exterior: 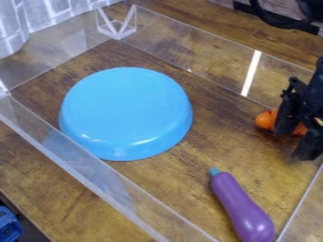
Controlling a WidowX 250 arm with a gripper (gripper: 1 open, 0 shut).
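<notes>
My black gripper (290,128) is at the right edge, low over an orange carrot-like object (265,119), which it partly covers. Whether its fingers are closed on that object is unclear. A light blue upturned bowl or plate (125,111) sits left of centre on the wooden surface. A purple eggplant (243,205) with a teal tip lies at the lower right of centre.
Clear plastic walls (207,51) border the wooden area on several sides. A blue object (7,225) is at the lower left corner, outside the walls. The middle of the wood between bowl and eggplant is free.
</notes>
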